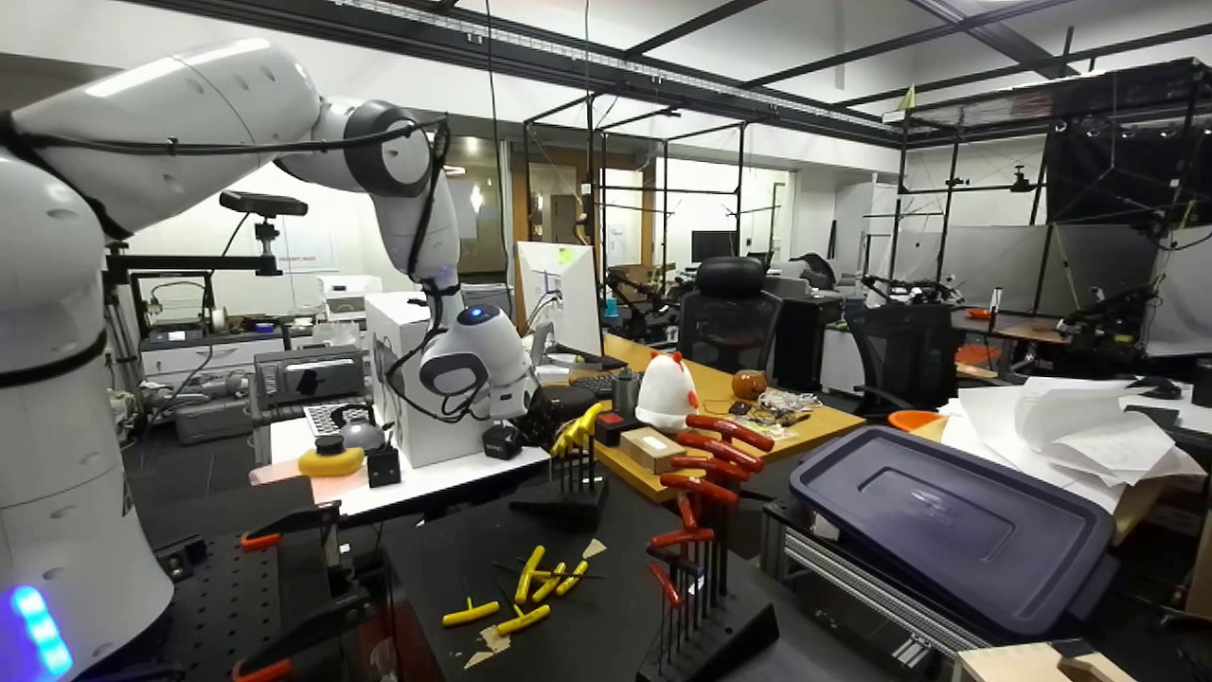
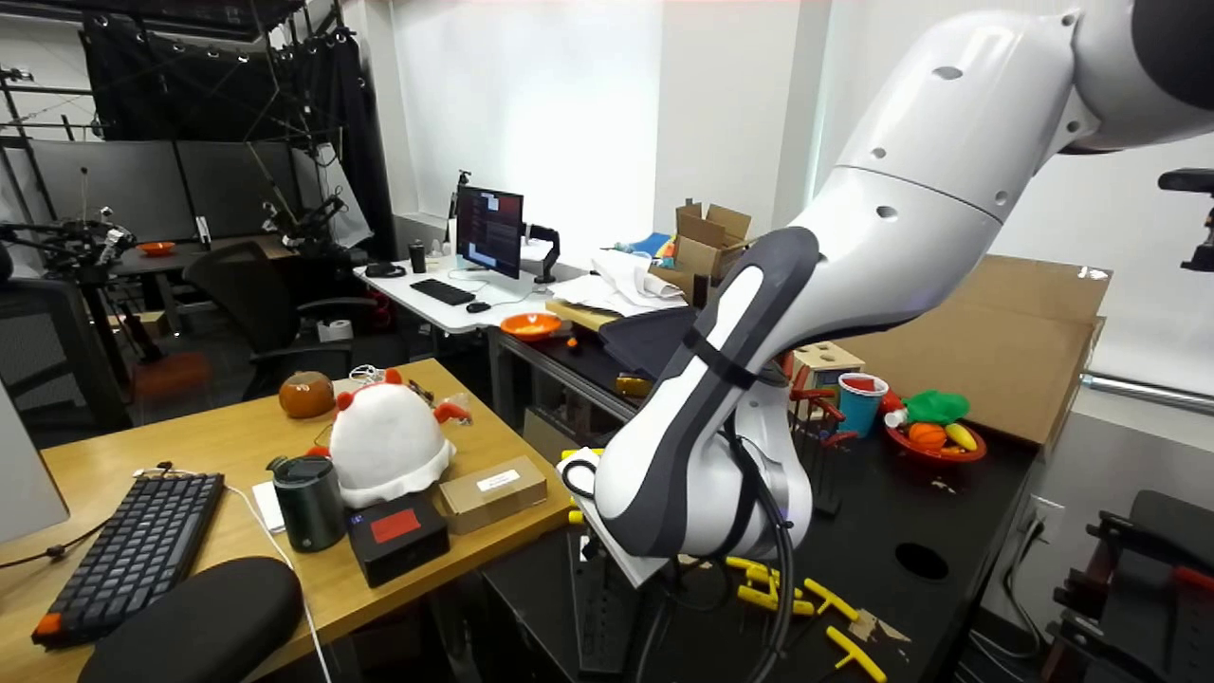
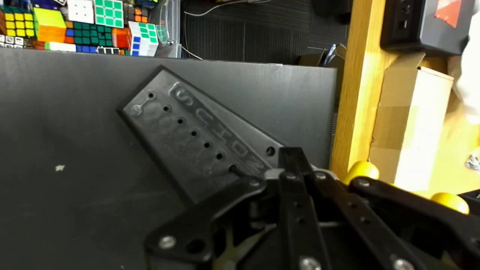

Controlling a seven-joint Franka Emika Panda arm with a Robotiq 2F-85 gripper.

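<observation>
A black stand with a row of holes and raised lettering lies slantwise on the dark table in the wrist view. Most holes there are empty; a dark shaft rises from the one nearest my gripper. The gripper is shut, and no object shows between its fingers. Yellow T-handles appear just right of it, partly covered by the finger linkage. In exterior view 1 the gripper is beside the yellow-handled keys standing in the stand. Several loose yellow T-handle keys lie on the table.
A second stand of red-handled keys is at the front right of exterior view 1. The wooden desk with a cardboard box adjoins the table. Puzzle cubes fill a clear bin past its edge. Bare table lies left of the stand.
</observation>
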